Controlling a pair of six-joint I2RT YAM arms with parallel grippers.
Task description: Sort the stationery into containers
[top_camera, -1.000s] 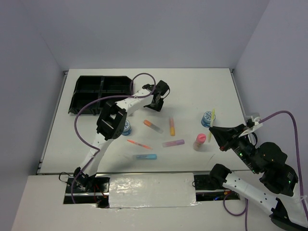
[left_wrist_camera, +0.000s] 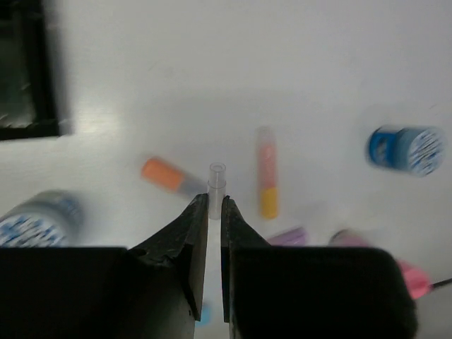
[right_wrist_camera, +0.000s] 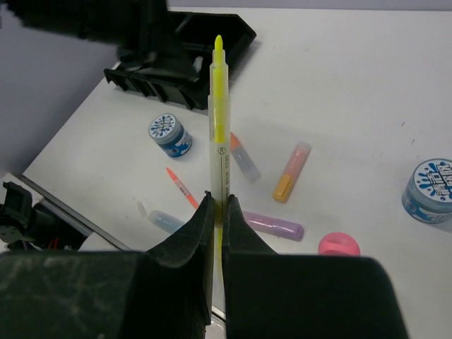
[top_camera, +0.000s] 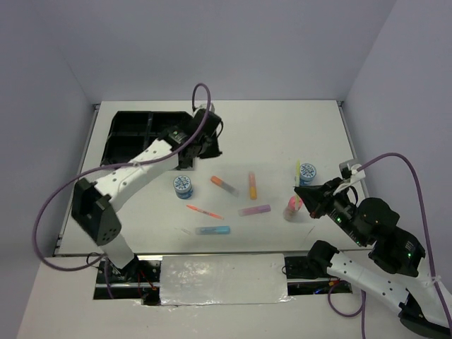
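Note:
My left gripper is shut on a slim clear tube [left_wrist_camera: 217, 185], held above the table to the right of the black divided tray [top_camera: 127, 134]. My right gripper is shut on a yellow highlighter [right_wrist_camera: 219, 92], which stands upright out of the fingers near the table's right side. On the table lie an orange-capped marker [top_camera: 224, 185], a pink marker with yellow end [top_camera: 252, 185], a purple marker [top_camera: 254, 210], a thin orange pen [top_camera: 205, 211] and a blue marker [top_camera: 212, 230]. The left arm hides part of the tray.
One blue-and-white jar [top_camera: 183, 186] stands below the tray, another jar [top_camera: 308, 173] at the right. A pink-topped bottle [top_camera: 290, 210] is close to the right gripper. The table's back right is clear.
My left arm has swung left, with its gripper nearer the tray. The right gripper has shifted slightly left with the yellow highlighter, over the pink-topped bottle in the top view.

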